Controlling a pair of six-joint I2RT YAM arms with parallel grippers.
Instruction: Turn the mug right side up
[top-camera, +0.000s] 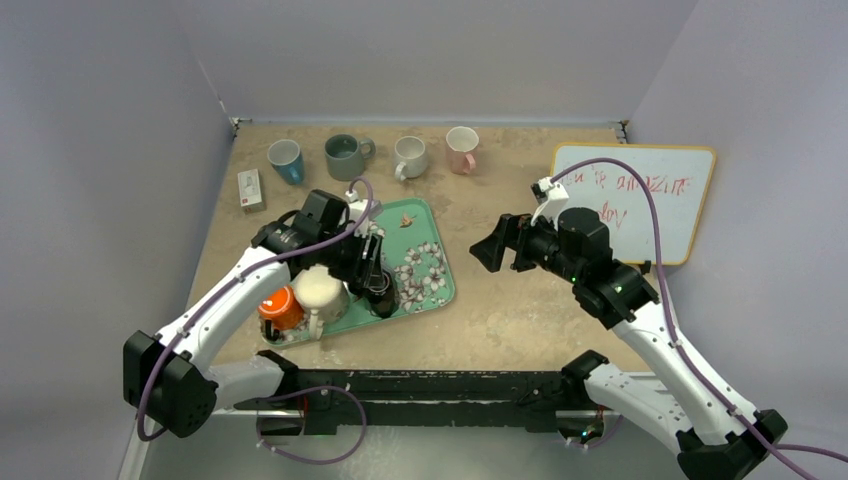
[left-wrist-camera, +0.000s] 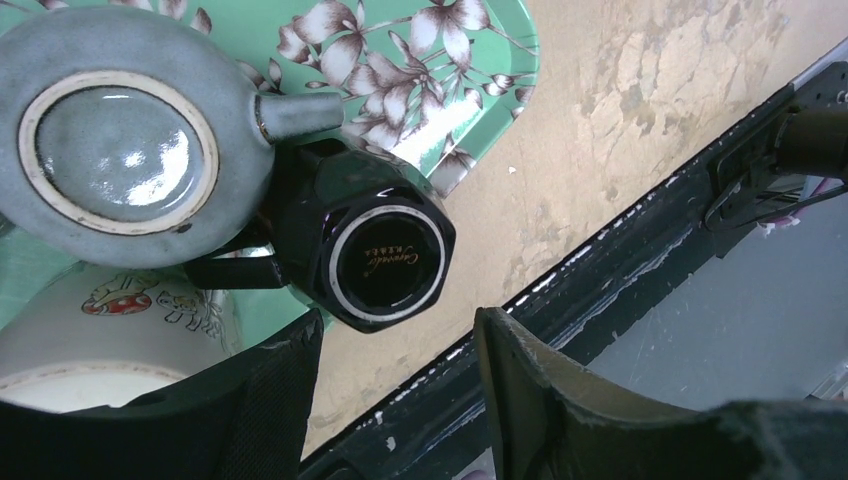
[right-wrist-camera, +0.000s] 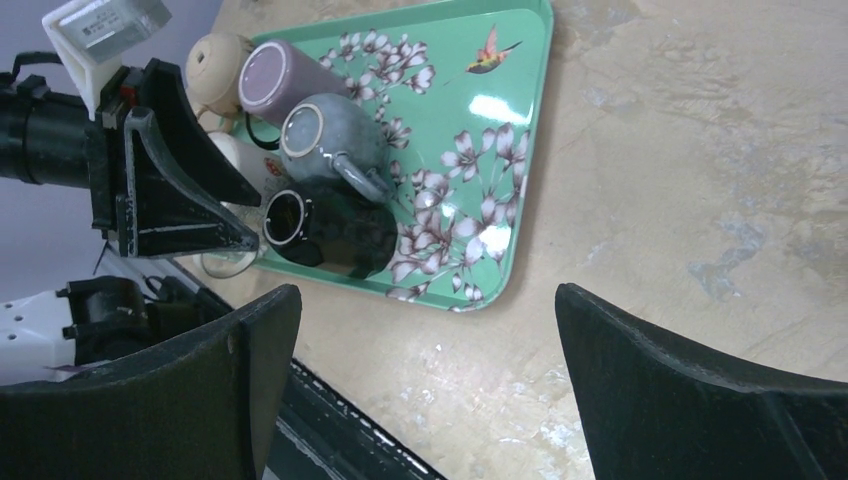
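Observation:
A faceted black mug (left-wrist-camera: 385, 255) stands upside down near the front edge of the green tray (top-camera: 438, 230), its ringed base facing up. My left gripper (top-camera: 368, 278) is above the tray by this mug, open. In the left wrist view the left gripper has empty space between its fingers, and the mug lies just beyond the fingertips. Touching or close to the black mug is a grey-blue upside-down mug (left-wrist-camera: 120, 150); a white mug (left-wrist-camera: 150, 320) is at its other side. My right gripper hangs open and empty over the bare table to the right.
Also bottom up on the tray are an orange mug (top-camera: 280, 306), a purple mug (right-wrist-camera: 285, 80) and a beige mug (right-wrist-camera: 215, 70). Several upright mugs, among them a pink mug (top-camera: 462, 150), line the back. A whiteboard (top-camera: 640, 200) lies right. The table's middle is clear.

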